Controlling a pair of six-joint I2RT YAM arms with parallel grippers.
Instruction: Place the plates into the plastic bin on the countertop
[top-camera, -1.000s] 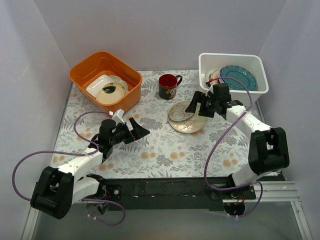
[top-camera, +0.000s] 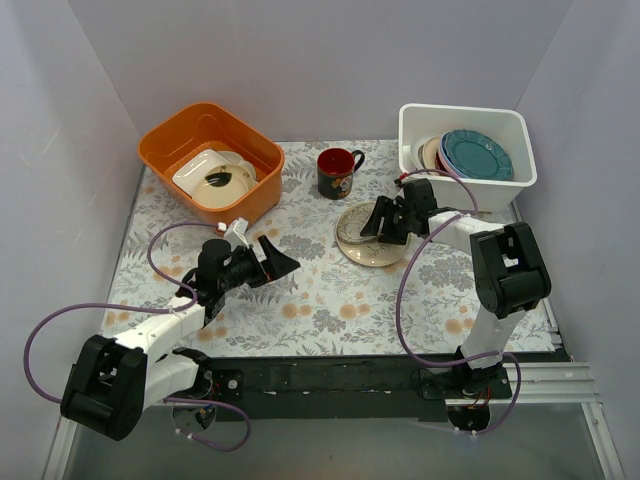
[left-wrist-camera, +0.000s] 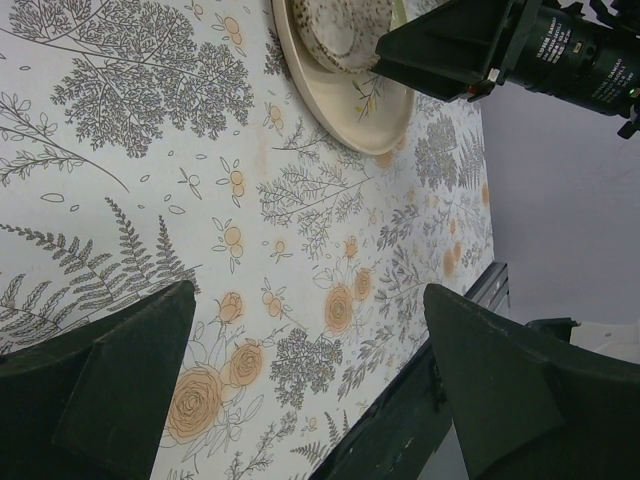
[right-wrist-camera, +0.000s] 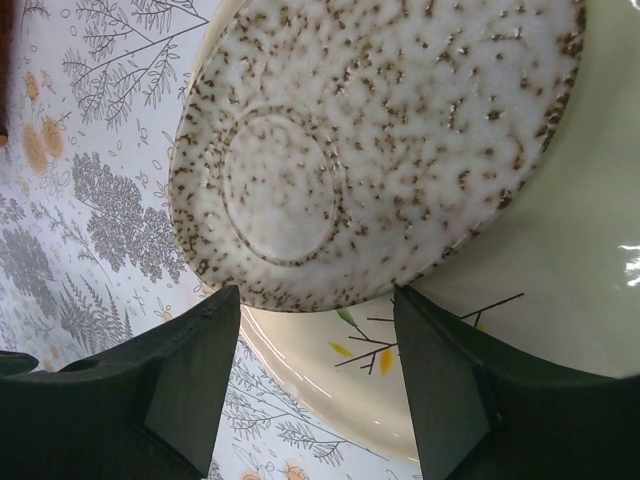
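A speckled plate (right-wrist-camera: 370, 140) rests on a larger cream plate (top-camera: 370, 256) near the centre of the countertop. My right gripper (top-camera: 383, 226) is down at these plates, part open, its fingertips at the speckled plate's near rim in the right wrist view. My left gripper (top-camera: 271, 255) stands open over the bare countertop at left, empty. An orange plastic bin (top-camera: 265, 150) at the back left holds several pale dishes. A white bin (top-camera: 420, 115) at the back right holds plates, including a teal one (top-camera: 477, 153).
A dark mug with red inside (top-camera: 335, 180) stands at the back between the two bins. The front middle of the countertop (top-camera: 330, 320) is clear. Grey walls enclose the back and sides.
My right gripper has moved down and slightly left onto the plates over the last second. The left arm has stayed still.
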